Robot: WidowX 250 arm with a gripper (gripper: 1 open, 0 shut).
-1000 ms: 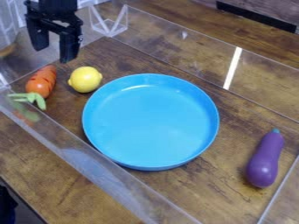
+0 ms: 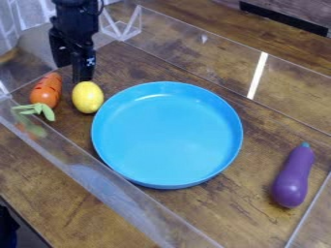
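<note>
My black gripper [image 2: 72, 62] hangs at the top left of the camera view, its fingers open just above and behind a yellow lemon. An orange carrot [image 2: 46, 91] with a pale green top lies to the left of the lemon. A large blue plate [image 2: 167, 134] fills the middle, right of the lemon. A purple eggplant [image 2: 292, 177] lies at the far right.
Clear walls enclose the wooden surface [image 2: 233, 218] along the edges. The back and the lower right of the surface are mostly bare.
The gripper has moved rightward and down toward the lemon. The lemon has shifted slightly left and now appears more upright in its long axis.
</note>
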